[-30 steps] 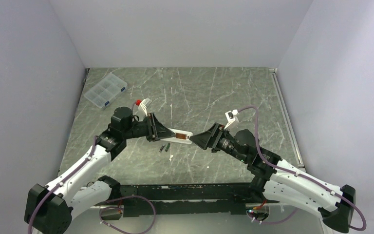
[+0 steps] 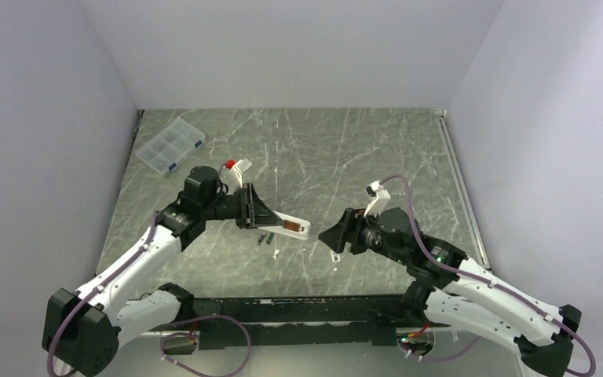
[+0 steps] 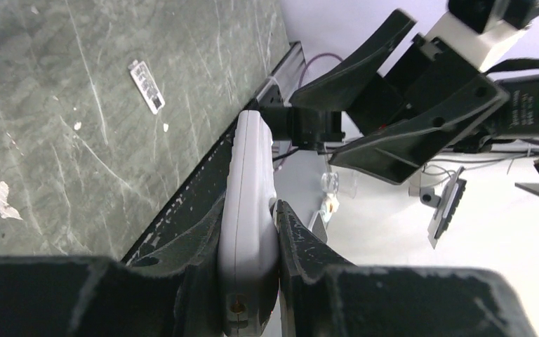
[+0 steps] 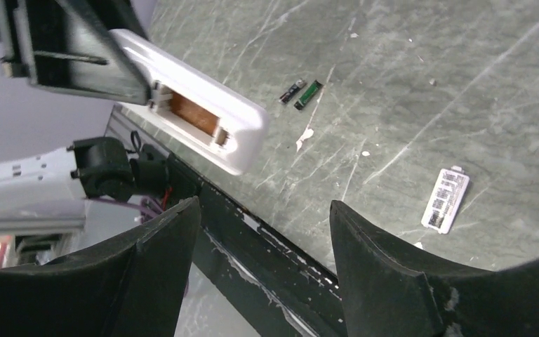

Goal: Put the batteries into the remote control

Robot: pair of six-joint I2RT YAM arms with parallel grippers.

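My left gripper (image 2: pixel 261 217) is shut on the white remote control (image 2: pixel 298 227), held above the table; in the right wrist view the remote (image 4: pixel 245 137) shows its empty brown battery compartment upward. My right gripper stands open to the right of the remote, nothing between its fingers. Two small batteries (image 4: pixel 308 95) (image 4: pixel 292 90), one green and one dark, lie on the table below and beside the remote. A small white slotted piece, likely the battery cover (image 4: pixel 445 199), lies on the table under the right gripper.
A clear divided plastic box (image 2: pixel 169 145) sits at the back left of the marble table. A dark rail runs along the front edge. The back and middle of the table are mostly clear; small white scraps lie about.
My right gripper has drawn away to the right from the remote's end, leaving the white piece newly on the table. The left arm with the remote has moved only slightly.
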